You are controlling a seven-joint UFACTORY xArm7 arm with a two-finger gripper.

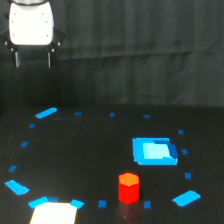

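High at the upper left, my white gripper [32,60] hangs well above the dark table. Its thin, dark fingers look spread apart with nothing visible between them. A red hexagonal block [128,188] stands near the front, right of centre. Behind it and to the right lies a blue square tray [138,149] with a pale inside. My gripper is far from both and touches neither.
Blue tape strips lie at the back left [46,113], front left [17,187] and front right [186,198]. Small blue squares dot the table. A bright white piece [54,213] sits at the front edge. The middle of the table is clear.
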